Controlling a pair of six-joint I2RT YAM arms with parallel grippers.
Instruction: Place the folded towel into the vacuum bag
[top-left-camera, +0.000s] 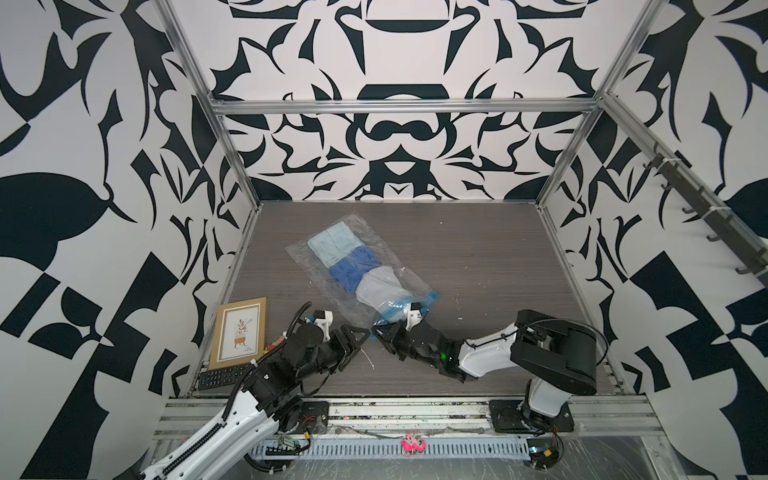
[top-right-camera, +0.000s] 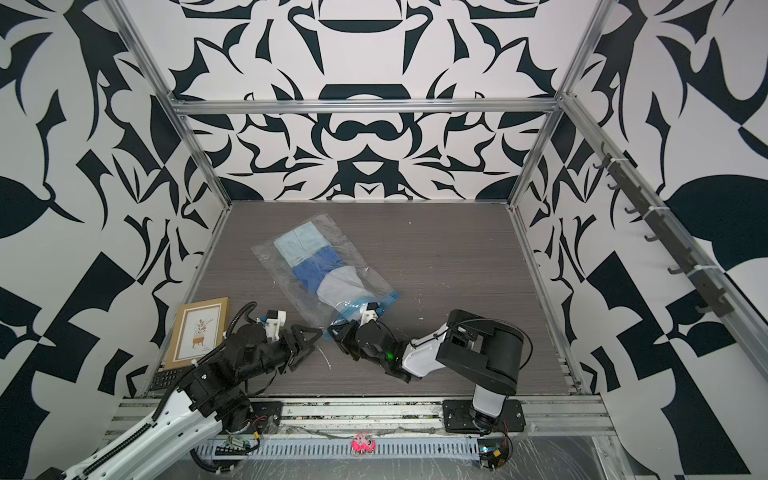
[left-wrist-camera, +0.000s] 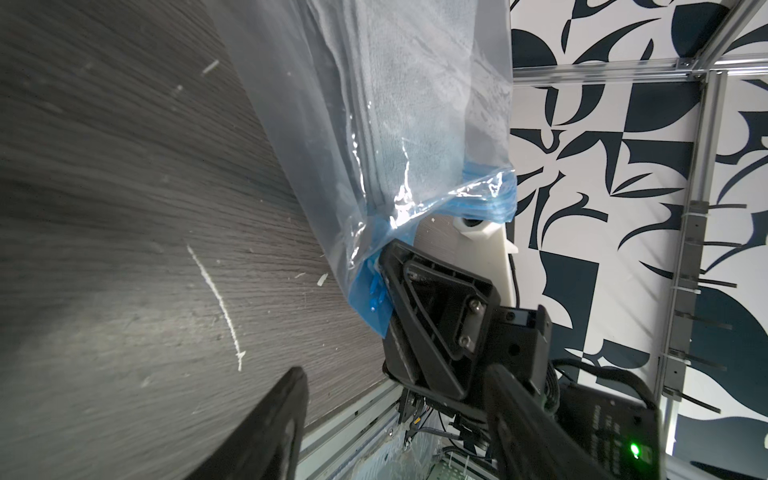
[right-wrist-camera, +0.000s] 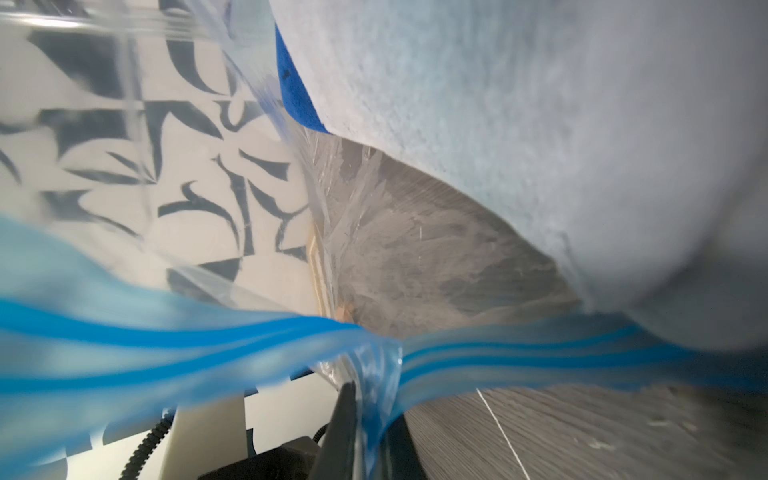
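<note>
The clear vacuum bag (top-left-camera: 305, 256) lies slanted across the table, its blue zip edge (left-wrist-camera: 488, 196) toward the robot. Inside it are three folded towels in a row: light blue (top-left-camera: 334, 243), dark blue (top-left-camera: 354, 269) and a pale one (top-left-camera: 379, 288) nearest the opening. My right gripper is shut on the bag's blue edge near its left corner. Just left of that corner, my left gripper stands open with nothing between its fingers. In the right wrist view, the pale towel (right-wrist-camera: 480, 120) sits inside the zip line, and the mouth appears parted.
At the table's left edge, a wooden picture frame (top-left-camera: 239, 333) rests by a black remote control. The right half of the table (top-left-camera: 496, 264) is clear. A hook rail (top-left-camera: 708, 212) runs along the right wall.
</note>
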